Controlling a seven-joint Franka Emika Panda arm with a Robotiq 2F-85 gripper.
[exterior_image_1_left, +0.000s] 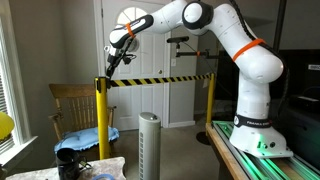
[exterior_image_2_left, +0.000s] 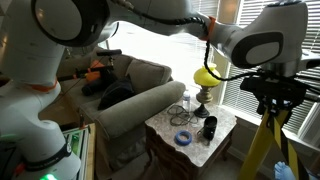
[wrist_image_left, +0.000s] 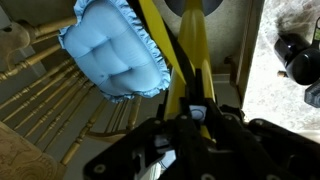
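A yellow post (exterior_image_1_left: 103, 128) stands upright left of centre, and a black-and-yellow striped belt (exterior_image_1_left: 160, 81) runs from its top to a second yellow post (exterior_image_1_left: 211, 100) near the bench. My gripper (exterior_image_1_left: 107, 74) is at the first post's head, pointing down. In the wrist view the gripper is shut on the dark end of the belt, right over the yellow post (wrist_image_left: 196, 45). The belt (wrist_image_left: 166, 38) leads away toward the upper left there. My own fingers hide most of the belt end, so how it sits in the post head cannot be told.
Close to the post are a wooden chair with a blue cushion (wrist_image_left: 113, 54) and a low table (exterior_image_2_left: 168, 150) bearing a black mug (exterior_image_2_left: 209, 128) and a blue ring (exterior_image_2_left: 183, 138). A grey cylinder (exterior_image_1_left: 149, 145) stands in front. A sofa (exterior_image_2_left: 115, 75) lies farther off.
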